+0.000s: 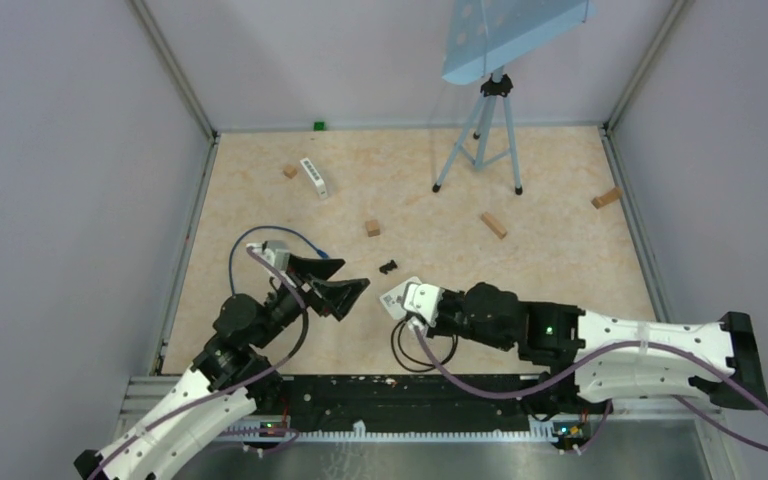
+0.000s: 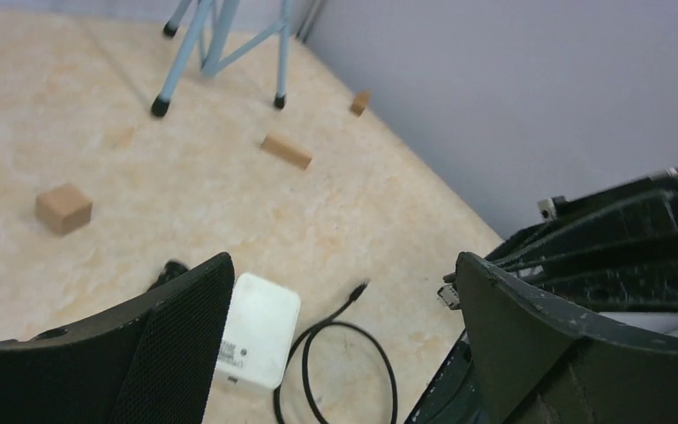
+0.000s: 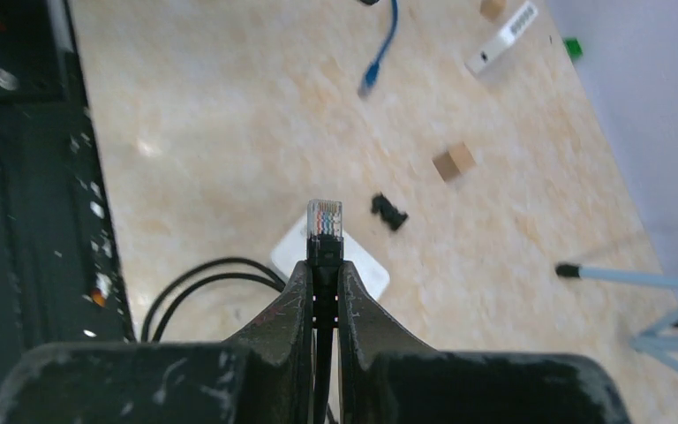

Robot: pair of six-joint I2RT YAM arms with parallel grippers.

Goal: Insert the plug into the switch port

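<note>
A clear plug (image 3: 324, 219) on a black cable points outward from my right gripper, which is shut on it in the right wrist view. In the top view the right hand (image 1: 450, 315) is beside a flat white box (image 1: 396, 299), its fingertips hard to make out. My left gripper is wide open, its gap empty. The top view has its fingers (image 1: 338, 297) to the left of the white box. Farther back lies a slim white box with a row of dark openings (image 1: 314, 178), seemingly the switch; neither gripper is near it.
A blue cable (image 1: 250, 232) curves behind the left arm. A small black piece (image 1: 388, 267) and a wooden block (image 1: 372, 228) lie mid-table. At the back right stands a tripod (image 1: 490, 130), with another wooden block (image 1: 494, 225) near its feet. Much of the table's right half is clear.
</note>
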